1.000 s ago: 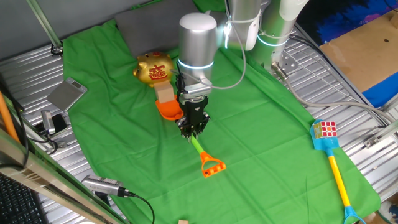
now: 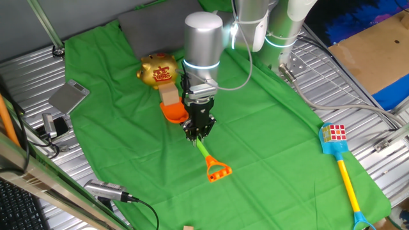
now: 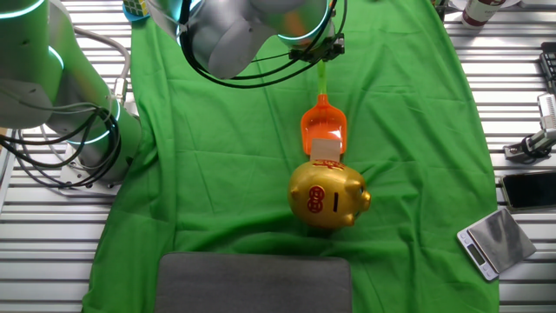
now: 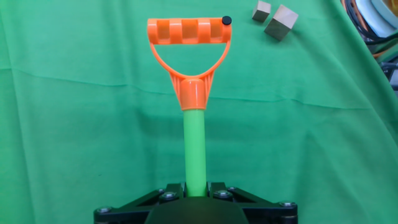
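A toy shovel lies across the green cloth, with an orange blade [image 3: 323,126], a green shaft [image 4: 195,143] and an orange D-shaped handle [image 4: 189,31]. My gripper straddles the shaft, its fingers close against both sides, and looks shut on it. In exterior view 1 the gripper [image 2: 199,137] is low over the cloth, between blade and handle. A wooden block [image 2: 169,94] sits at the blade's front edge; whether it rests on the blade or just beyond, I cannot tell. Right behind that block stands a golden piggy bank [image 3: 326,196].
On the right, a blue and yellow shovel [image 2: 346,181] carries a Rubik's cube [image 2: 333,133] on its blade. Two small blocks, one of them a larger cube [image 4: 282,22], lie past the handle. A dark grey mat [image 3: 252,283] lies behind the piggy bank. Cloth beside the shaft is clear.
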